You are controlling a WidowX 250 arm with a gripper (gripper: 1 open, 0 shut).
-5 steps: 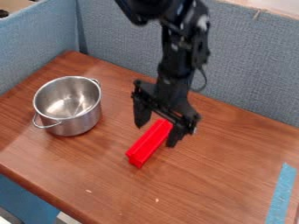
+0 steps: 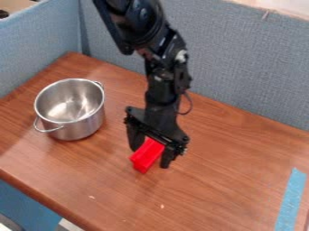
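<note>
A red bar [image 2: 146, 155] lies on the wooden table in the middle of the camera view. My black gripper [image 2: 152, 147] is down over it, its fingers at the bar's sides, hiding its upper part. Whether the fingers are closed on the bar cannot be seen clearly.
A steel pot [image 2: 70, 109] with handles stands on the left of the table. A strip of blue tape [image 2: 291, 200] is at the right edge. Padded grey walls border the back and left. The right and front of the table are clear.
My gripper has moved down and slightly left onto the red bar, covering more of it. The pot has stayed in place.
</note>
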